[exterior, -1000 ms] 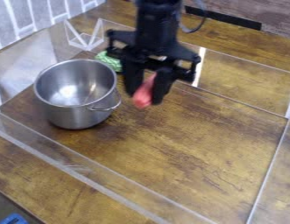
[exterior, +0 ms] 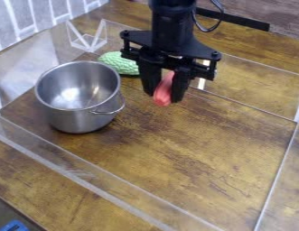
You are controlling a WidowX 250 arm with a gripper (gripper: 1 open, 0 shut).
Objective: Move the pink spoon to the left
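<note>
The pink spoon [exterior: 165, 89] is held between the dark fingers of my gripper [exterior: 166, 89], which is shut on it. Its pink part shows below and between the fingers, while the upper part is hidden by the gripper. Both are near the top middle of the camera view, to the right of the pot. How high the spoon is over the wooden table [exterior: 194, 153] is hard to judge from this angle.
A silver metal pot [exterior: 78, 97] stands on the left, its inside looking empty. Behind the gripper, a green and white object [exterior: 117, 62] lies partly covered by the arm. Bare table stretches across the front and right. Clear walls edge the workspace.
My gripper has shifted a little to the right with the pink spoon in it, and more of the green object is uncovered. The pot has stayed in place.
</note>
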